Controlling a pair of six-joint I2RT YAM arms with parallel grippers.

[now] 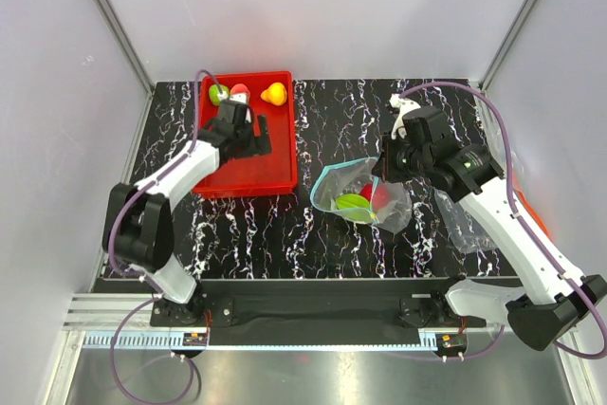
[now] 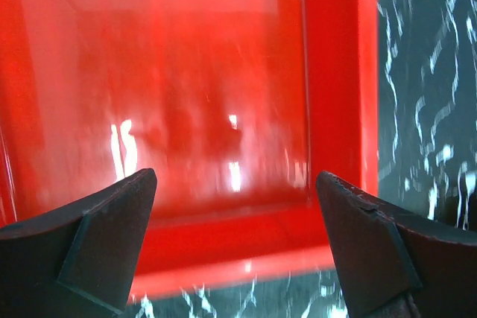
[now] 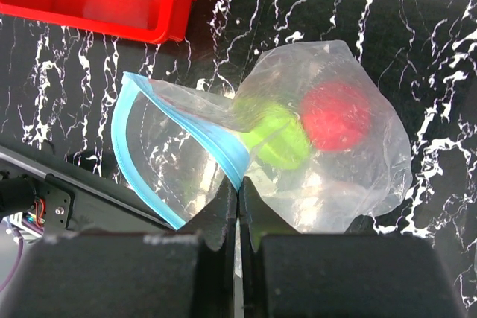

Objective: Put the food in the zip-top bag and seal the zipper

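Note:
A clear zip bag (image 3: 350,184) with a blue zipper edge (image 3: 141,176) lies mouth-open on the table; inside it are a green food piece (image 1: 353,203) and a red one (image 3: 335,115). My right gripper is shut on the blue edge, pinching it at one point. Over the red tray (image 1: 248,187), my left gripper (image 1: 264,136) stands open, only bare tray floor between its fingers in the left wrist view. At the tray's far end sit a green piece (image 1: 218,94), a reddish piece (image 1: 240,91) and a yellow piece (image 1: 275,94).
Another clear plastic bag (image 1: 463,225) lies flat at the right, beneath the right arm. Bare black marbled table (image 1: 327,120) separates the tray from the zip bag. The tray has raised walls.

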